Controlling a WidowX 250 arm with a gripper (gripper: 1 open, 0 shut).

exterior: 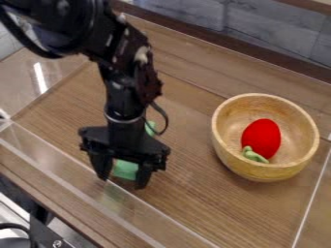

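Note:
My black gripper (124, 153) is low over the wooden table at the front left of the camera view, its two fingers on either side of a pale green object (126, 169), which they partly cover. Whether the fingers are closed on it cannot be told. Another small green item (150, 127) shows behind the arm, mostly hidden.
A yellow bowl (234, 119) at the right holds a red oval object (261, 135) and a small green piece (253, 155). The back and front right of the table (233, 213) are clear. The table's edge runs along the upper right.

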